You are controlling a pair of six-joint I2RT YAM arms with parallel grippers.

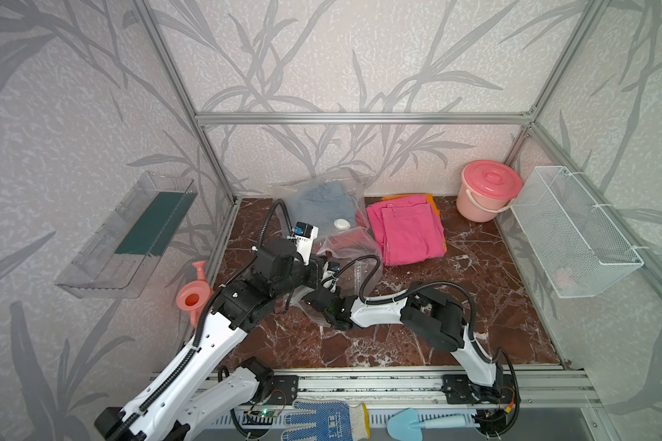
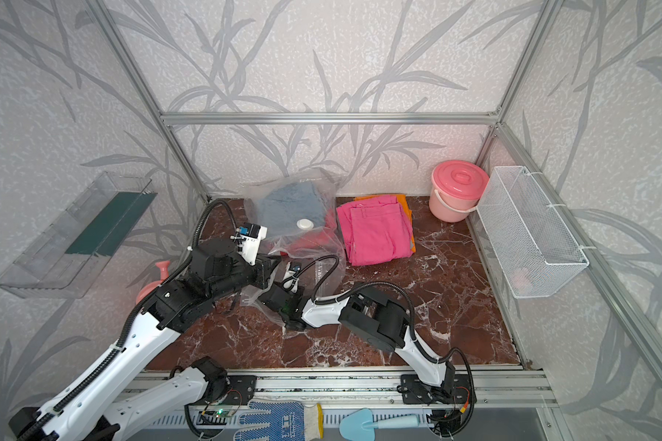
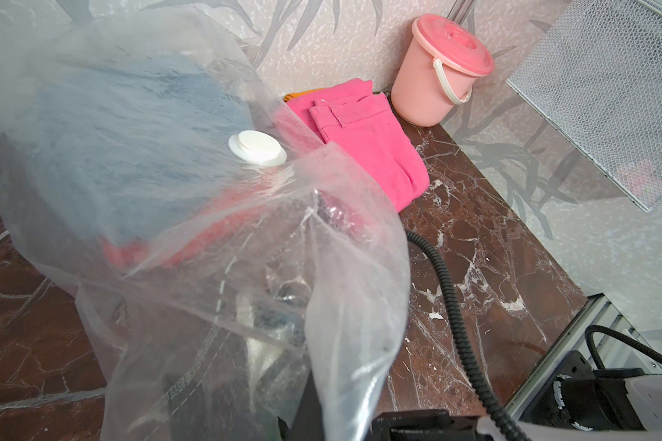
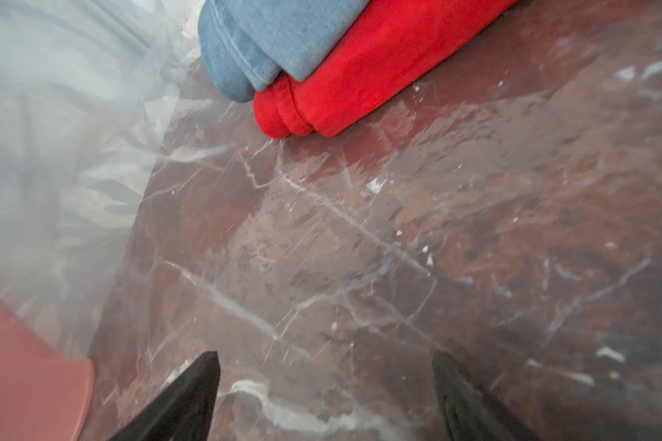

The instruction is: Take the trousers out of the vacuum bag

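Note:
The clear vacuum bag (image 1: 301,198) lies at the back left, a white valve (image 3: 257,147) on its upper film. Folded light-blue trousers (image 4: 294,36) and a red garment (image 4: 360,81) lie together inside it. My left gripper is shut, with the raised film of the bag's near end gathered at its fingers. Below that film, my right gripper appears to be within the bag's mouth. Its two fingers stand apart, with only floor showing between them and the clothes a little ahead.
Folded pink trousers (image 1: 406,231) lie right of the bag, with something orange under them. Farther right stand a lidded pink bucket (image 1: 489,192) and a white mesh basket (image 1: 577,235). A pink watering can (image 1: 192,296) is at left. Front right floor is mostly clear.

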